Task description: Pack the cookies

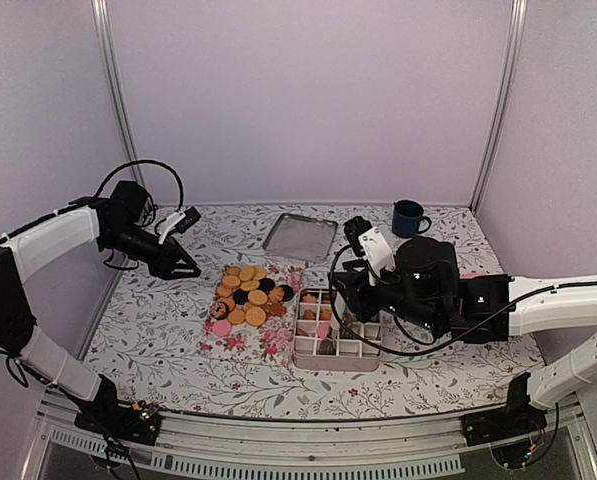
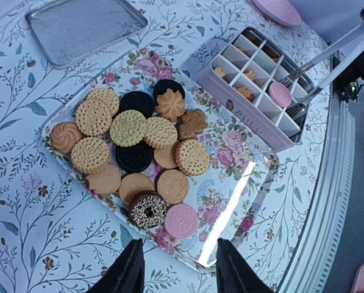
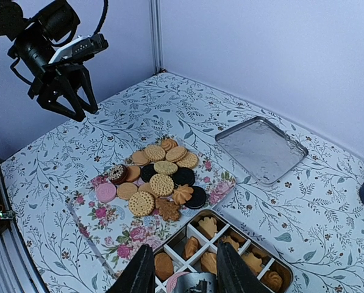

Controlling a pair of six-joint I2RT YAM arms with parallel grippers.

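A pink divided box stands at the table's middle, with cookies in several of its compartments. Over it, my right gripper has its fingers open around metal tongs. Between the tong tips shows a pink round cookie, above or in a compartment; whether the tips pinch it, I cannot tell. Left of the box lies a flowered tray bearing assorted cookies: three black ones, a sprinkled ring, another pink one and several tan ones. My left gripper hangs empty and open at the left, above the table.
Behind the cookies is an empty grey metal tray. A dark blue mug stands at the back right. Part of a pink plate appears beyond the box. Bare cloth lies left of the flowered tray.
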